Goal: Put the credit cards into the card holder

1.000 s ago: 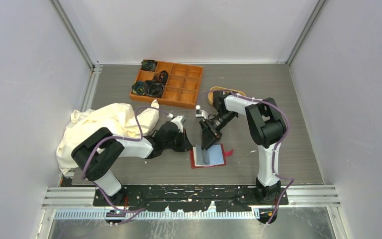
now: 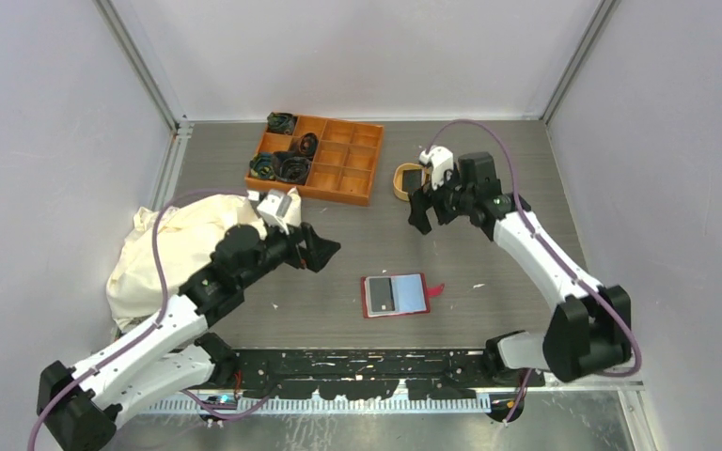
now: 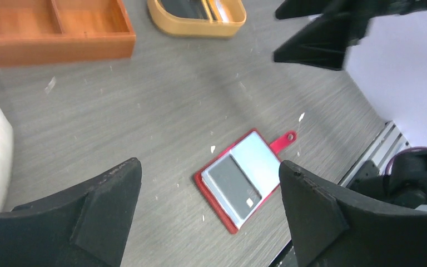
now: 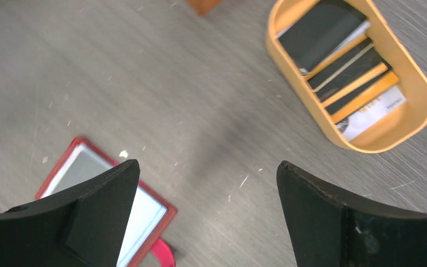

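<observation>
The red-edged card holder point(image 2: 412, 295) lies open and flat near the middle front, its pink tab to the right. A dark grey card point(image 3: 233, 182) rests flat in its left half; the other half is light blue. More cards point(image 4: 347, 75), dark and white ones among them, are in a tan oval tray point(image 4: 306, 100) at the back right. My left gripper point(image 2: 327, 256) stands open and empty to the left of the holder and above the table. Open too, my right gripper point(image 2: 425, 224) hovers just in front of the tray, nothing between its fingers.
An orange compartment box point(image 2: 362, 196) with dark coiled items in its left cells stands at the back. Crumpled cream cloth point(image 2: 164, 254) covers the left side, close to the left arm. Bare table surrounds the holder.
Both grippers have drawn away from the holder, the left one up and leftward, the right one back and rightward toward the tray. The grey card, earlier at the right gripper, now lies free in the holder.
</observation>
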